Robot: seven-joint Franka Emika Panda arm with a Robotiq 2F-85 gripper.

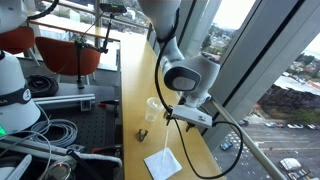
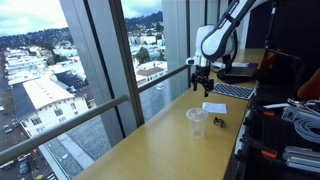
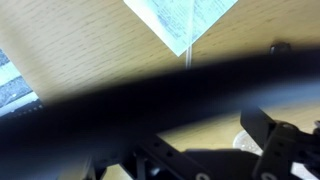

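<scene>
My gripper [image 1: 181,121] hangs open over the table beside the paper, nothing visible between its fingers. In the wrist view, its dark mechanism shows along the bottom edge, but a wide blurred black band hides much of it. A white sheet of paper [image 1: 160,167] lies flat on the wooden table, and also shows as a sheet [image 3: 172,12] at the top of the wrist view. A thin pale stick [image 3: 190,32] reaches over the paper's edge. The clear plastic cup [image 2: 197,126] stands upright nearby. A small dark object [image 2: 218,122] sits between cup and paper.
Tall windows with a metal rail [image 2: 75,124] run along one side of the table [image 2: 125,150]. On the other side is a dark surface with cables [image 1: 60,132]. Much of the tabletop beyond the cup is bare.
</scene>
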